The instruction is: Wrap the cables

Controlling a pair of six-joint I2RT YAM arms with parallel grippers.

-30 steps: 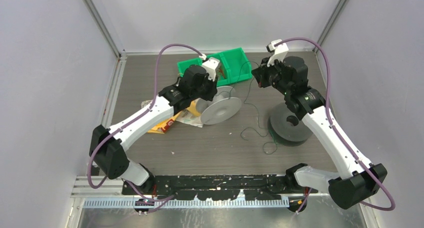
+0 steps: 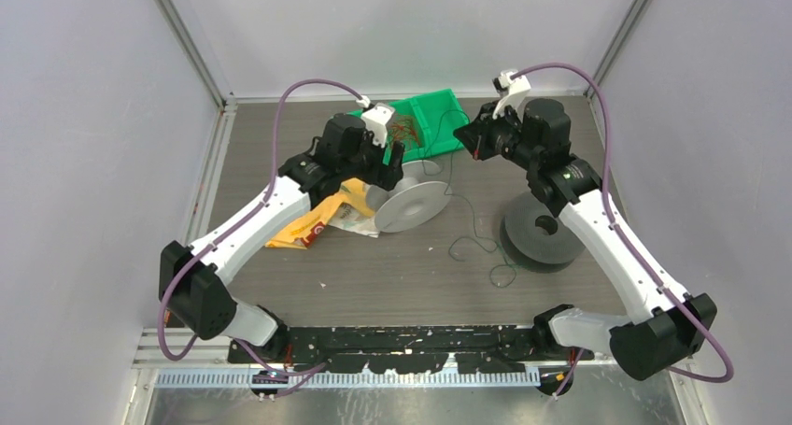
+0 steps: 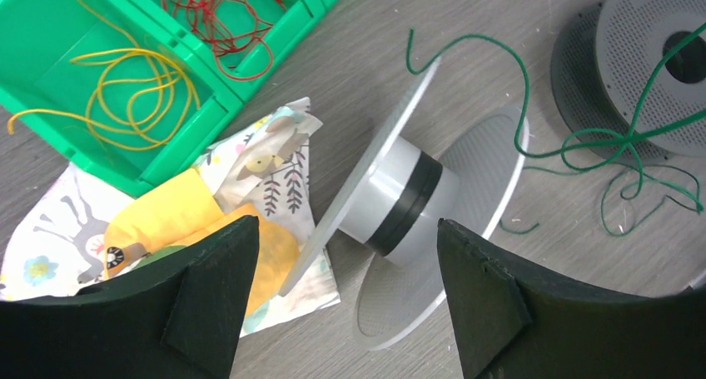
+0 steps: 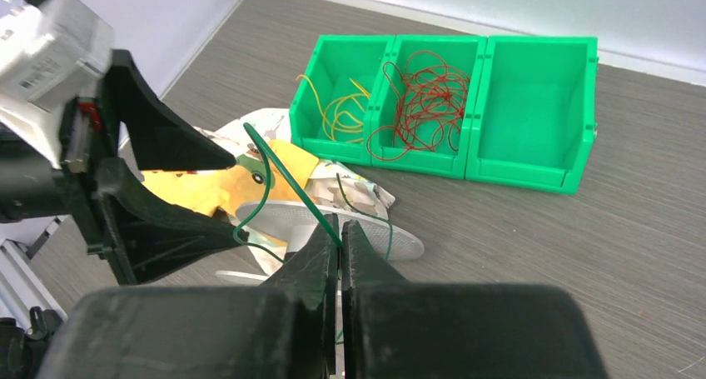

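A green cable hangs from my right gripper, which is shut on it; one end dangles free above the white spool. The rest of the cable trails down to the table in loose loops. Lying tipped on its side, the spool has a grey hub with a black band. No green cable shows around that hub. Over the spool stands my left gripper, open, its fingers wide apart and nothing held between them.
Behind the spool is a green tray with yellow cable and red cable in separate compartments; its right compartment is empty. A yellow-and-white patterned bag lies left of the spool. A dark grey spool lies at right. The front middle is clear.
My left gripper has opened from nearly closed, and its arm has drawn back a little to the left. The right gripper has shifted slightly left, the cable moving with it.
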